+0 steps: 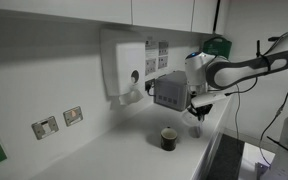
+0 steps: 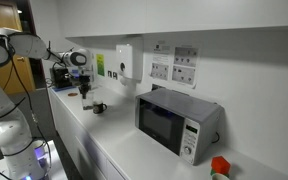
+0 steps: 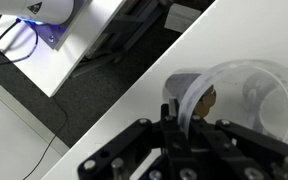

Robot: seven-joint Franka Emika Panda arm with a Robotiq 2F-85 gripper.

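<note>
A clear, round-rimmed container [image 3: 280, 84] fills the right of the wrist view. My gripper is shut on its near wall, with the rim passing between the fingers. From the side, the gripper [image 1: 198, 112] is over the worktop near its front edge, and the pale container [image 1: 189, 117] shows faintly by the fingers. Beside the held rim, a greyish cup-like object [image 3: 180, 84] with a brown patch is partly hidden. A dark mug [image 1: 168, 139] stands upright on the worktop, to the left of the gripper.
The white worktop [image 1: 114, 158] is clear left of the mug. A microwave [image 2: 174, 124] stands farther along the worktop, with a red object [image 2: 220, 165] beyond it. A wall dispenser [image 1: 123, 62] hangs above, and the worktop's front edge is close to the gripper.
</note>
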